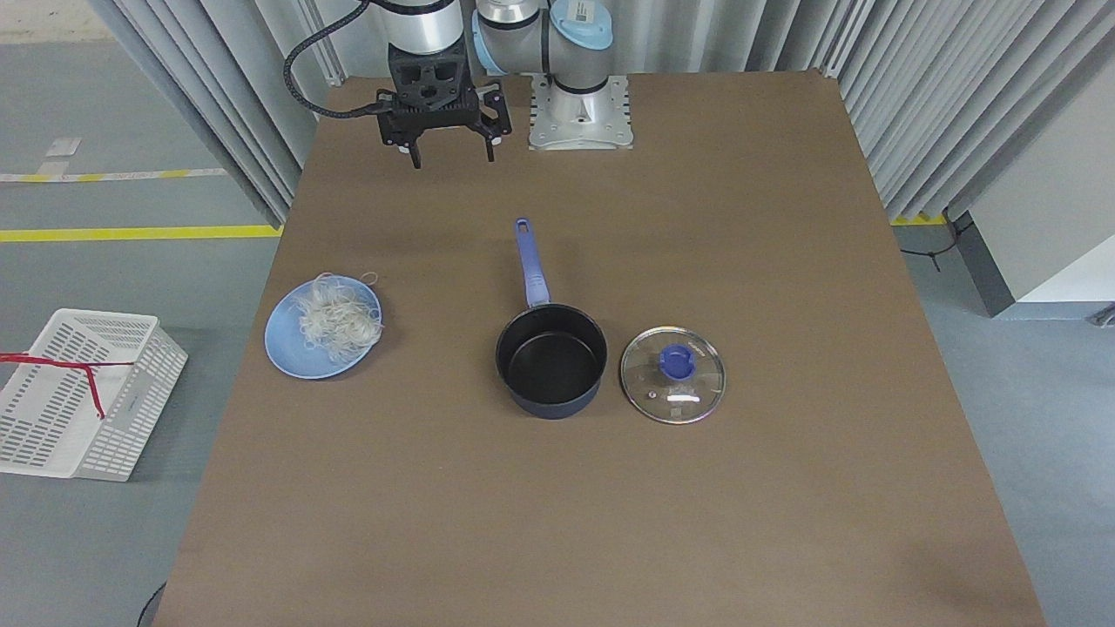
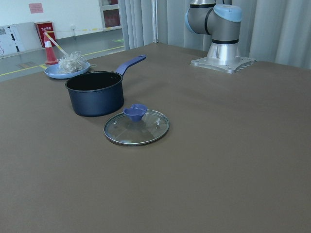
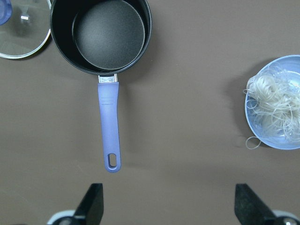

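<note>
A dark blue saucepan [image 1: 549, 360] with a light blue handle [image 3: 108, 117] stands mid-table. Right of it in the front view lies a glass lid [image 1: 658, 392] with a blue knob [image 2: 135, 111]. On its left, a blue plate [image 1: 298, 355] holds white stringy strands [image 3: 276, 103]. My gripper [image 1: 452, 153] hangs at the back of the table above the handle's end, open, its fingertips wide apart with nothing between them in the wrist view.
The robot's base [image 1: 580, 125] is mounted at the back edge. The table [image 1: 784, 502] is clear at the front and right. A white crate [image 1: 125, 418] sits on the floor to the left.
</note>
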